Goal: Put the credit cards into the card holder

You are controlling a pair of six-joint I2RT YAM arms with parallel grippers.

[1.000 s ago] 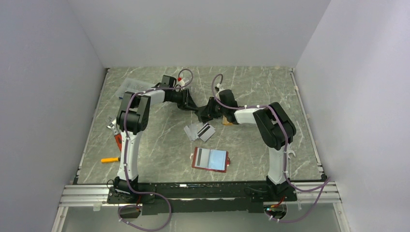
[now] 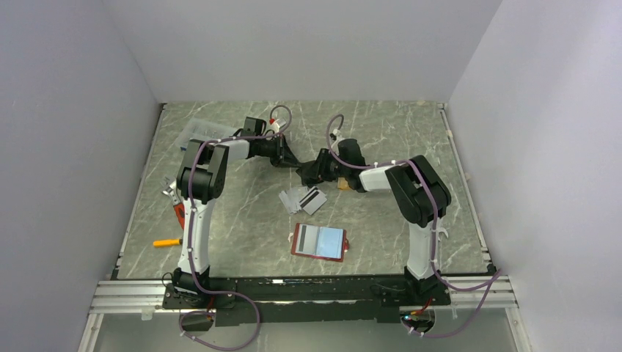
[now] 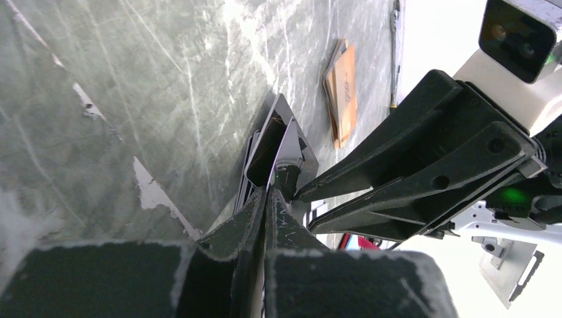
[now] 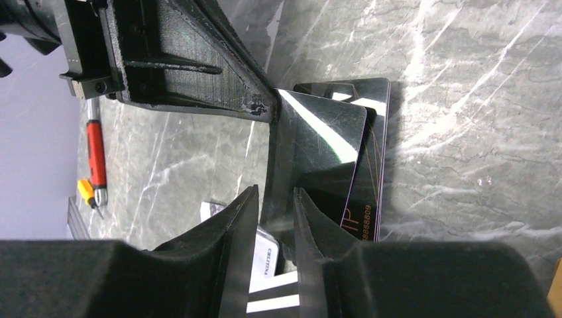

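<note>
Dark cards (image 4: 325, 152) lie stacked at the table's middle. My left gripper (image 2: 295, 164) is shut on the edge of a dark card (image 3: 275, 142), seen lifted on edge in the left wrist view. My right gripper is over the same stack, its fingers a little apart. Below lie loose pale and striped cards (image 2: 304, 199). An open card holder (image 2: 330, 242) with a red edge lies near the front.
A tan card stack (image 3: 341, 93) lies right of the dark cards. A clear tray (image 2: 194, 132) is at back left; tools including an orange-handled one (image 2: 165, 242) lie at left.
My right gripper has shifted very slightly to the right and down in the top view. The left gripper and loose cards show little change.
</note>
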